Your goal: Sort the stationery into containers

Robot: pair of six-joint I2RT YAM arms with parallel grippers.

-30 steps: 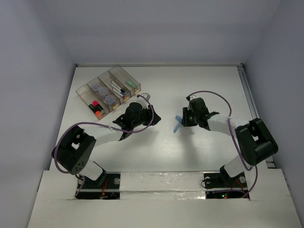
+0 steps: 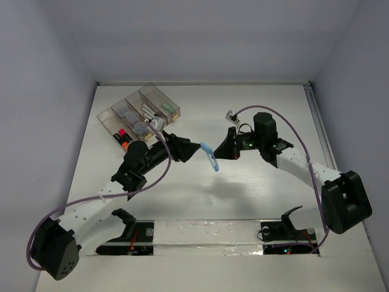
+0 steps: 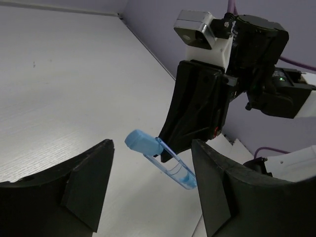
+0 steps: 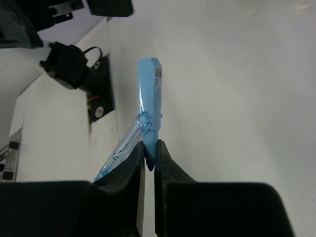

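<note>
A light-blue stationery item [image 2: 210, 156] with a see-through section hangs between the two arms above the table. My right gripper is shut on one end of it, and the blue body [image 4: 149, 91] points up and away from the fingertips. In the left wrist view, the item [image 3: 143, 142] slants between and beyond the open fingers of my left gripper; nothing shows them gripping it. From above, the left gripper [image 2: 198, 146] is close beside the item's upper end. The divided tray [image 2: 159, 96] stands at the back left.
The tray holds red, black and orange pieces [image 2: 124, 137], round clear items [image 2: 132, 115], white pens [image 2: 144, 111] and a green piece [image 2: 166, 107] in separate compartments. Left arm parts overlap its front edge from above. The middle and back right of the table are clear.
My right gripper has moved left with the blue item, which now hangs beside the left gripper. The left arm has risen and turned toward it; the gap between the grippers has narrowed.
</note>
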